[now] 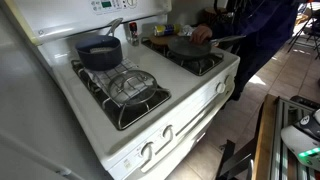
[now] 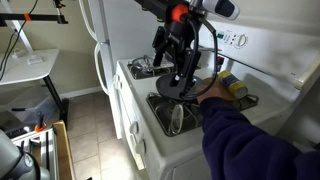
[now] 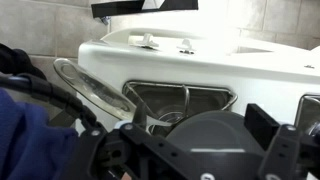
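Note:
A dark round pan (image 1: 190,48) with a long pale handle (image 1: 229,39) sits on the right-hand burners. My gripper (image 2: 182,88) hangs above the stove, close to the pan. In the wrist view the pan's dark disc (image 3: 210,133) lies beneath the gripper, and its handle (image 3: 92,88) points to the upper left. Dark fingers (image 3: 266,128) stand wide apart, with the pan showing between them; the gripper looks open. Whether any part touches the pan cannot be told. A person's hand (image 1: 201,35) is at the pan, beside my gripper.
A blue pot (image 1: 100,51) stands on the back left burner, with a glass lid on a checked towel before it. Small containers (image 2: 233,83) line the back of the stove (image 1: 141,138). The person's blue sleeve (image 2: 245,143) fills the area right of the pan. Open floor (image 2: 95,130) lies in front.

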